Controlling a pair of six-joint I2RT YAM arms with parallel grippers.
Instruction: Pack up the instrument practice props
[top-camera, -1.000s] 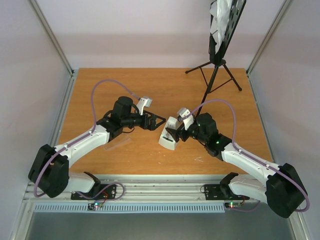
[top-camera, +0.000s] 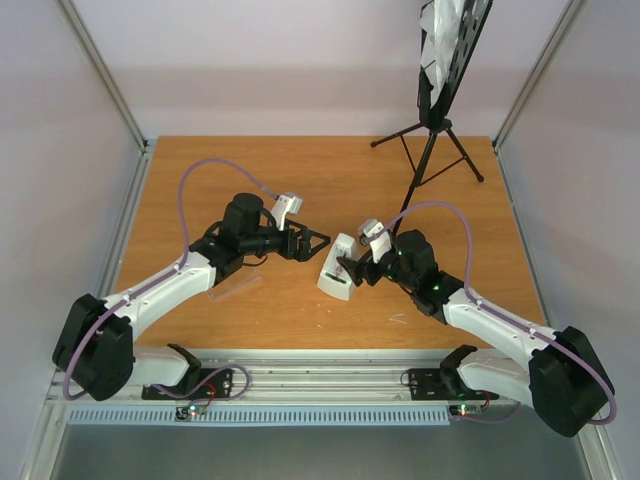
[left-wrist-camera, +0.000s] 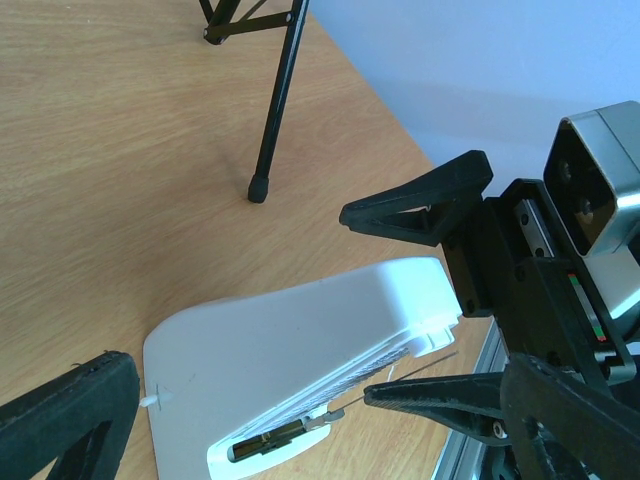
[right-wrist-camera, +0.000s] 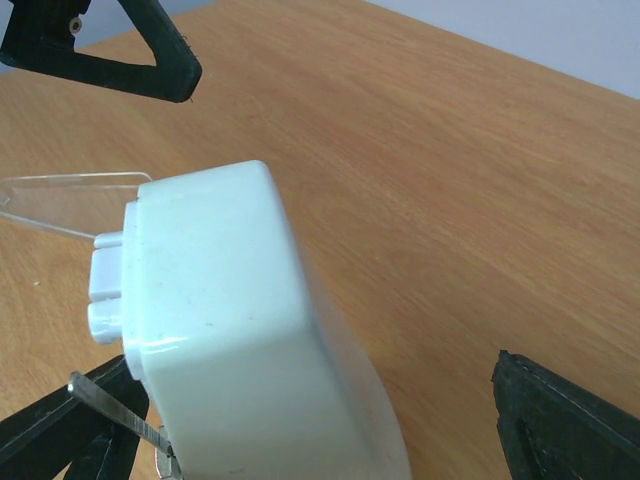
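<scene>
A white metronome (top-camera: 336, 280) stands on the wooden table between my two grippers. Its thin metal pendulum (left-wrist-camera: 400, 378) sticks out from the front slot, free of the body at its end. My left gripper (top-camera: 316, 244) is open, just left of the metronome, with nothing held. From the right, my open right gripper (top-camera: 355, 270) reaches over the metronome's front; one of its fingers (left-wrist-camera: 430, 393) is close by the pendulum, and whether they touch I cannot tell. A clear cover (top-camera: 235, 287) lies flat on the table to the left, partly showing in the right wrist view too.
A black music stand (top-camera: 434, 120) rises at the back right, white sheets on it, and one of its tripod legs (left-wrist-camera: 275, 110) comes down near the metronome. Small thin bits (top-camera: 398, 319) lie at front right. Open table stretches across the back left.
My right gripper has shifted slightly to the right over the metronome's front. The left arm has barely moved, and the metronome stays in place.
</scene>
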